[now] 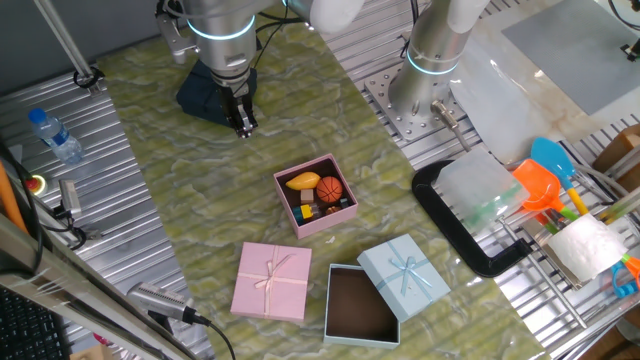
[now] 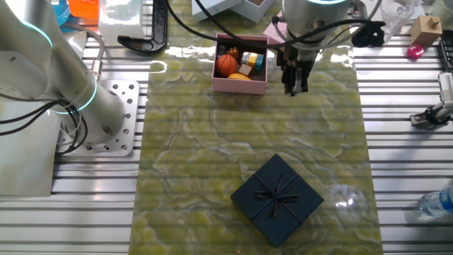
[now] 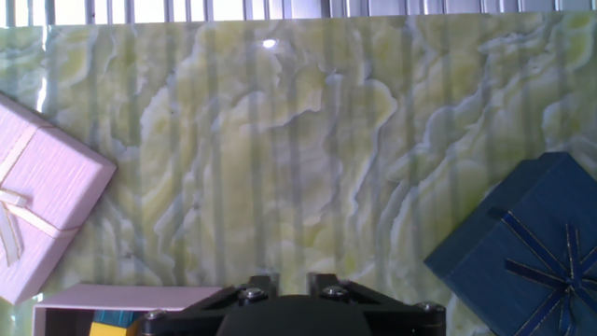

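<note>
My gripper point(image 1: 245, 133) hangs over the mat, between the open pink box point(image 1: 345, 214) and the dark blue box point(image 1: 203, 97). In the wrist view a narrow gap shows between its fingertips, and nothing is held there. The pink box holds a yellow mango-like toy point(image 1: 303, 181), a small basketball point(image 1: 329, 189) and several small blocks point(image 1: 305, 212). The dark blue box point(image 2: 277, 200) is closed, with a ribbon bow on its lid; exterior view 1 shows it partly behind the arm.
A pink lid point(image 1: 271, 281) with a bow lies flat on the mat. Beside it stands an empty light-blue box point(image 1: 362, 306), its lid point(image 1: 404, 277) leaning on one edge. A black clamp point(image 1: 455, 228) lies along the mat's side. Bare mat surrounds the dark blue box.
</note>
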